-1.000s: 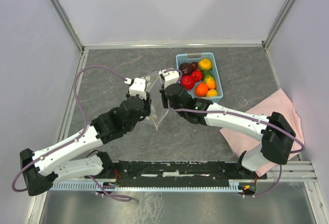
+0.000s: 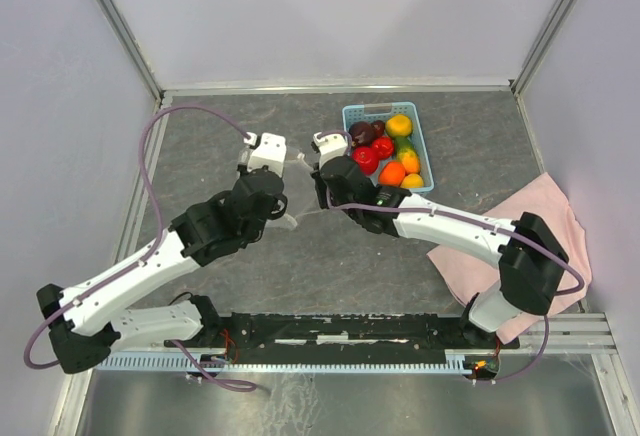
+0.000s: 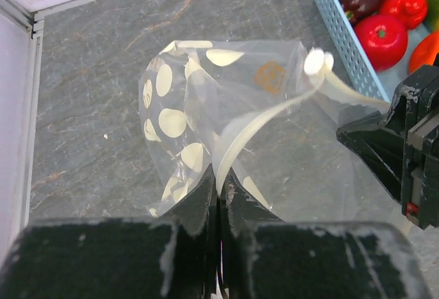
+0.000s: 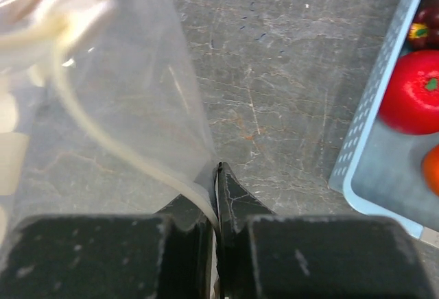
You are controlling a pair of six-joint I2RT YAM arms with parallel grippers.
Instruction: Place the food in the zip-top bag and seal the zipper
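The clear zip top bag (image 3: 172,123), printed with cream dots, stretches between my two grippers over the table. In the left wrist view my left gripper is shut on one edge of its mouth. The opposite edge runs into my right gripper, whose fingers are close together with the film between them. Between the two grips the mouth gapes, and no food shows inside. The food lies in the blue basket (image 2: 430,174): a red tomato (image 2: 365,160), an orange (image 2: 392,173), a yellow fruit (image 2: 399,125), a dark eggplant (image 2: 362,133) and other pieces.
The basket stands close beyond my right gripper, partly behind that arm in the top view. A pink cloth (image 2: 535,216) lies at the right edge. Grey table (image 2: 215,126) is bare at the back left.
My left gripper has shifted slightly left and turned, drawing its edge of the bag away, so the mouth is spread wider. The right arm has barely moved. The basket is unchanged.
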